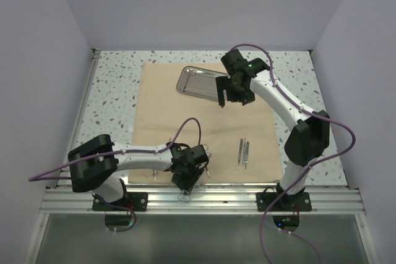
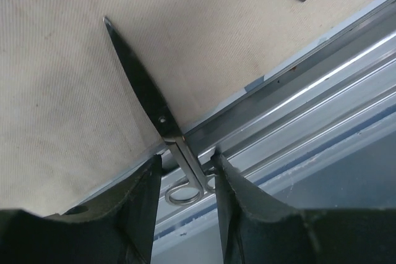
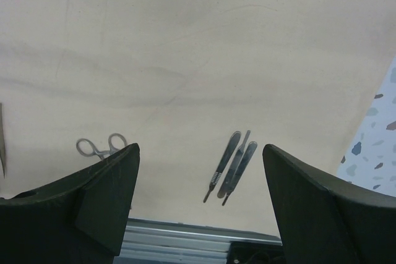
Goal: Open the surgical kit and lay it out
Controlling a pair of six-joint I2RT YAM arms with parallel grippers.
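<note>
My left gripper is low at the front edge of the beige cloth. In the left wrist view its open fingers flank the handle of scissors, whose blades lie on the cloth and whose rings extend over the metal edge. My right gripper hangs open beside the steel tray at the back. Scalpel handles and slim instruments lie on the right of the cloth. Ringed forceps lie near the middle front; other instruments at left are mostly hidden by the left arm.
The middle and back left of the cloth are bare. A speckled table surface surrounds the cloth, with a metal rail along the front.
</note>
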